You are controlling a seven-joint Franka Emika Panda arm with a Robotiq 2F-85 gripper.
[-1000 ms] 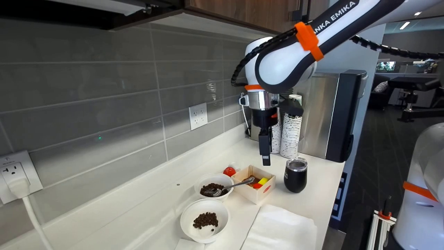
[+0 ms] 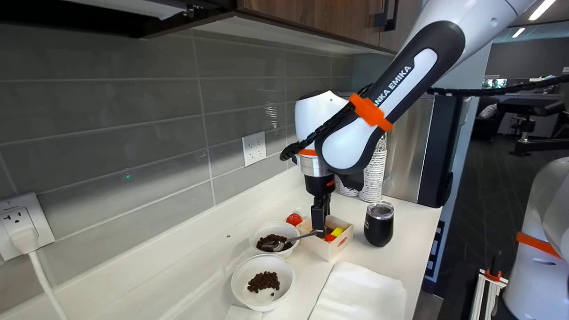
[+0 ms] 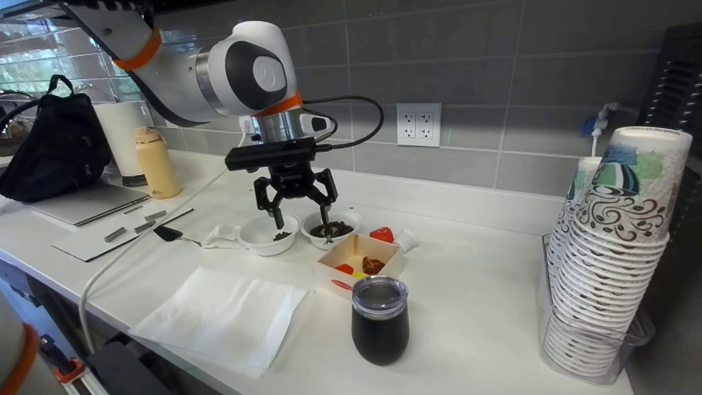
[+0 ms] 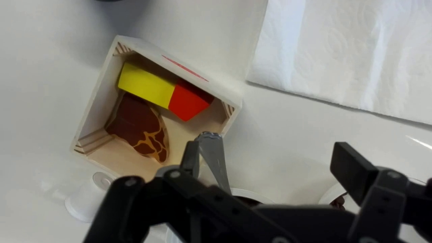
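My gripper stands open, its fingers wide apart. In the wrist view the metal spoon point(image 4: 214, 158) shows its handle end just beside the left finger, inside the gap. The spoon's bowl rests among dark beans in the rear white bowl point(image 2: 294, 231), and its handle leans out toward the wooden box. A second white bowl point(image 2: 237, 282) with a smaller pile of dark beans point(image 2: 263, 282) sits closer to the exterior camera. The wooden box point(image 4: 91, 109) holds a yellow and red block point(image 4: 147, 85) and a toy steak point(image 4: 137, 125).
A black tumbler point(image 3: 380, 329) stands close to the box. White paper towel point(image 3: 217, 316) lies flat on the counter. Behind the box are a red toy point(image 3: 381, 234) and a small white cup point(image 4: 87, 196). Stacked paper cups point(image 3: 612, 263) occupy the far right.
My arm has come down and toward the bowls, bringing the gripper from above and behind the box to the spoon's handle end. Spoon, bowls and box look unmoved.
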